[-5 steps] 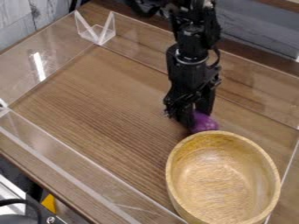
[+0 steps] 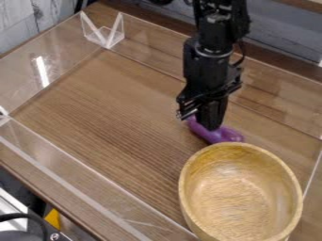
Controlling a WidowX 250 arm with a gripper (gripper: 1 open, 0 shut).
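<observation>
My black gripper (image 2: 199, 113) hangs over the middle right of the tabletop, its fingers pointing down just above a purple elongated object (image 2: 217, 132), which lies on the wood with its far end partly behind the gripper. Whether the fingertips touch it, and whether they are open or shut, I cannot tell. A large pale yellow bowl (image 2: 240, 193) sits just in front of the purple object.
The wooden tabletop (image 2: 94, 113) is clear across the left and middle. A clear plastic V-shaped piece (image 2: 101, 30) stands at the back left. Raised edges border the table at back and left.
The gripper has moved slightly right and up, and more of the purple object now shows, lying angled toward the lower right. The bowl has not moved.
</observation>
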